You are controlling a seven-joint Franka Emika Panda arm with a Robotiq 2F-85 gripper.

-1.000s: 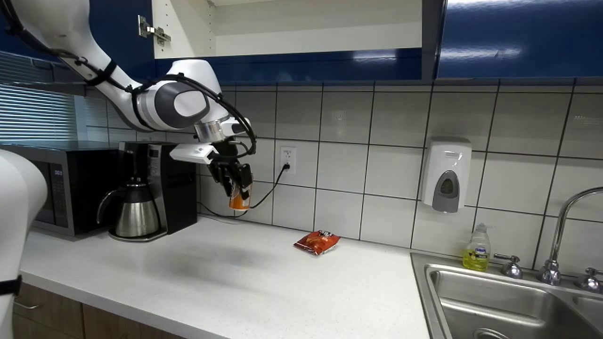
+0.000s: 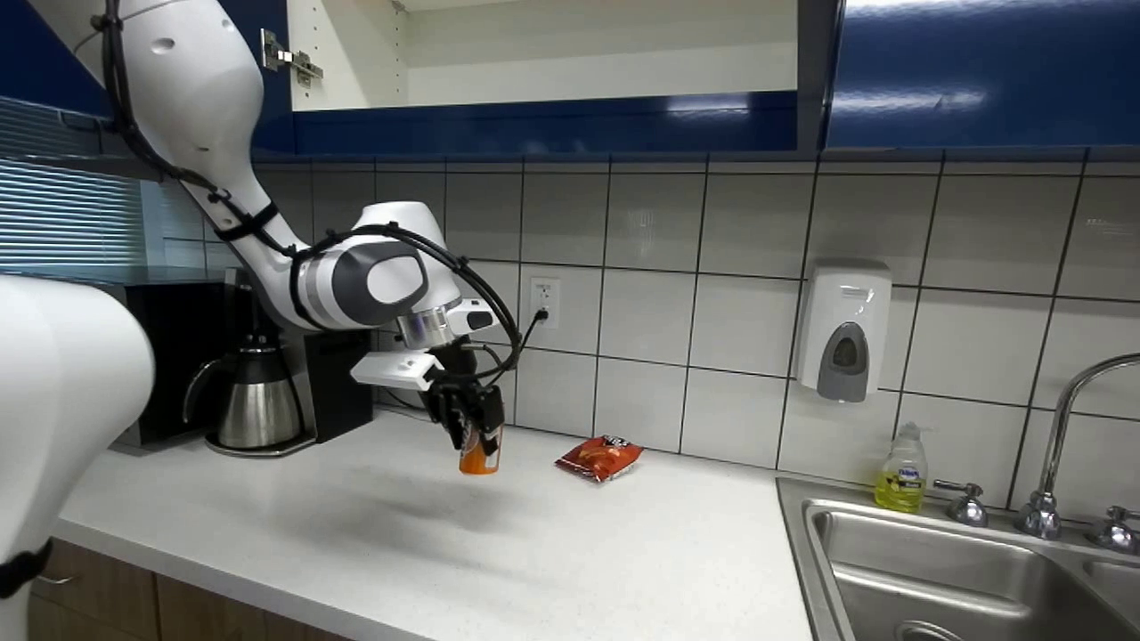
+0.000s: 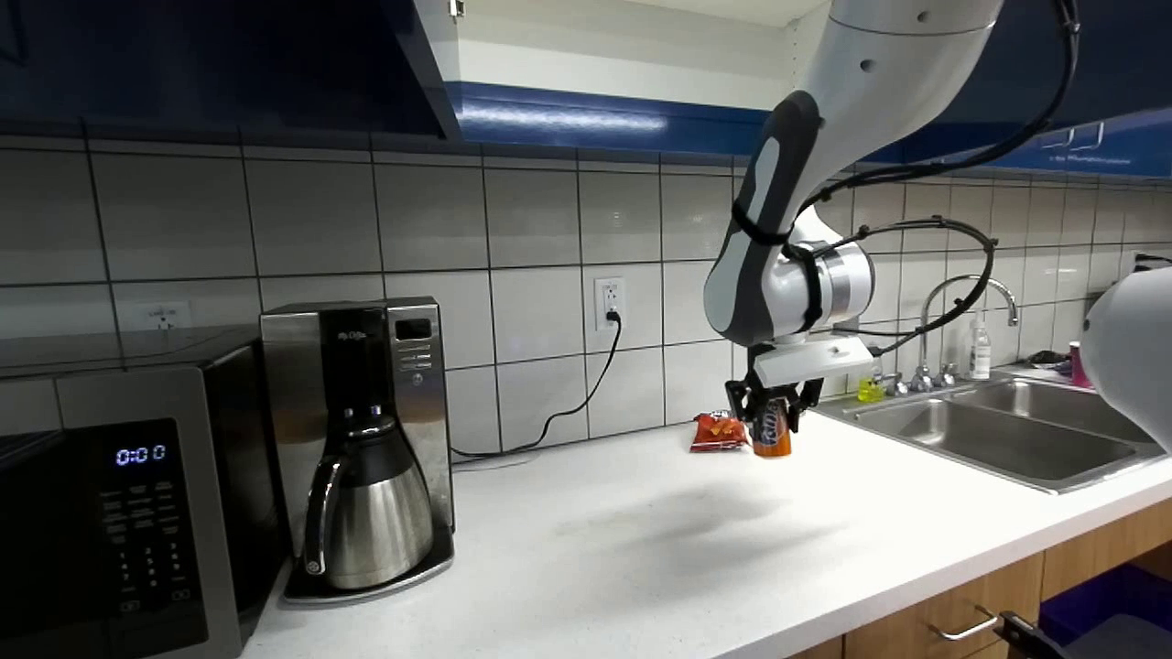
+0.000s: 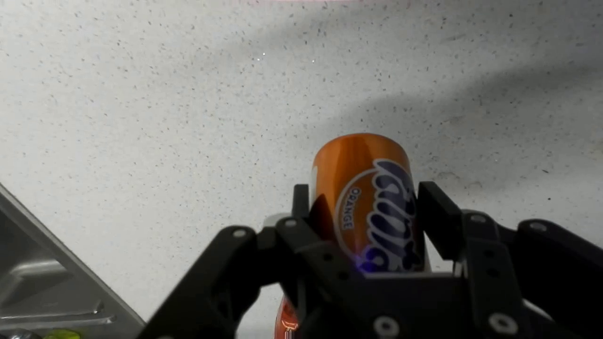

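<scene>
An orange soda can [image 4: 362, 186] with purple lettering is held between the black fingers of my gripper, which is shut on it. In exterior view 1 the can [image 2: 480, 458] hangs low over the white counter [image 2: 460, 545], its shadow falling on the surface below. The upper part of the can is covered by my gripper [image 2: 466, 417]. From exterior view 2 the can [image 3: 771, 434] looks roughly upright. Behind and to its right in exterior view 1 lies a red snack bag [image 2: 600, 458] on the counter.
A coffee maker with a steel carafe [image 3: 379, 505] and a microwave [image 3: 110, 516] occupy the left end. To the right are the sink [image 2: 962, 566] and a yellow soap bottle [image 2: 903, 470]. Above, a cabinet [image 2: 598, 59] stands open and empty where visible. The counter's front is clear.
My gripper has come down toward the counter and a little to the right, carrying the can with it. The snack bag has stayed in place.
</scene>
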